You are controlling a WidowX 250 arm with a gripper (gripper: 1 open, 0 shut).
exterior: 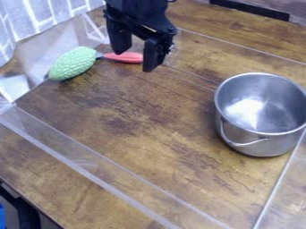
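A black robot gripper [136, 51] hangs at the top centre, its two fingers apart and pointing down over a red object [123, 57] that lies behind it, partly hidden. A green textured object [73, 63], like a corn cob, lies at the left. A steel pot [260, 114] with a handle stands at the right.
The wooden table [131, 125] is clear in the middle and front. Transparent edges or panels run along the left, front and right, and a white cloth hangs at the back left.
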